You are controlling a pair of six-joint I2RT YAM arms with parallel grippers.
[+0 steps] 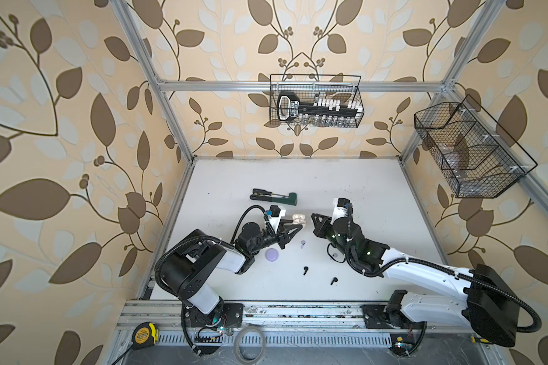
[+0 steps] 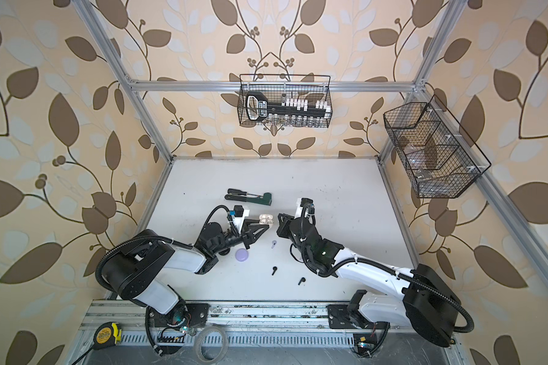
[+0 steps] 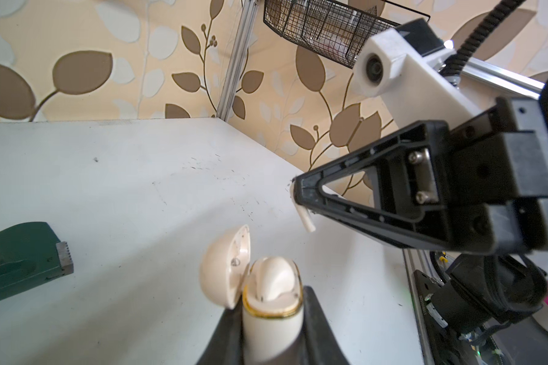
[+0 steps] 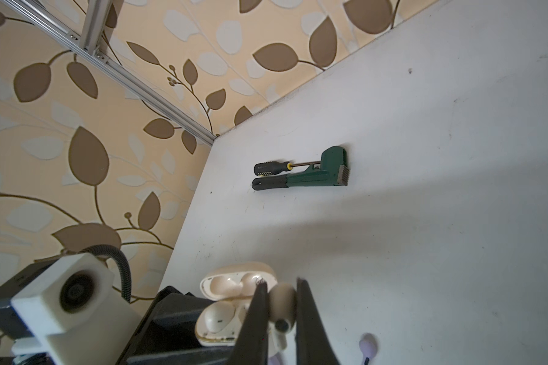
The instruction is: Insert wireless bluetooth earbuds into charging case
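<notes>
A white earbud case with its lid open is held up in my shut left gripper. One cavity holds a white earbud. My right gripper is shut on a white earbud, its stem pointing down, beside and above the case. In the right wrist view the held earbud overlaps the case; in the left wrist view it stands apart from it, to the right. Loose earbuds lie on the table: lilac and black.
A green tool with a screwdriver lies behind the grippers. A lilac round case lies beside the left arm. Wire baskets hang on the frame. The back right of the table is clear.
</notes>
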